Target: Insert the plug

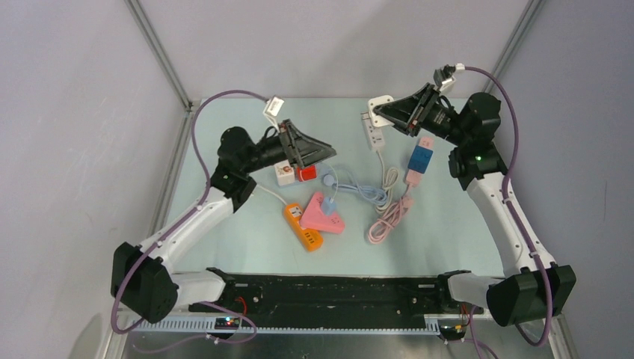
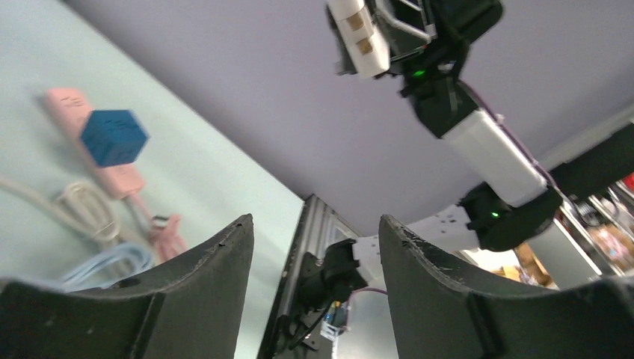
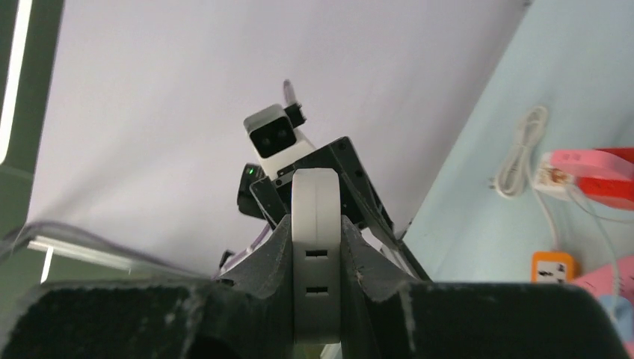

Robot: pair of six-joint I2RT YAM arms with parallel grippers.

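A white socket block (image 1: pixel 380 111), held at one edge, is in my right gripper (image 1: pixel 392 111), raised above the back of the table. From the right wrist view the block (image 3: pixel 315 209) stands on edge between the fingers, two dark slots showing on its narrow side. My left gripper (image 1: pixel 333 153) is apart from it, to the left and nearer the front; in the left wrist view its fingers (image 2: pixel 217 277) stand apart with nothing between them. I cannot tell which item is the plug. A white power strip (image 1: pixel 373 134) lies below the right gripper.
A pink strip with a blue cube (image 1: pixel 420 158) is at the right. An orange strip (image 1: pixel 302 228), a pink triangular block (image 1: pixel 323 217), a white cube (image 1: pixel 285 173) and a red cube (image 1: pixel 306 173) lie left of centre. Coiled cables (image 1: pixel 389 217) cover the middle; the front right is clear.
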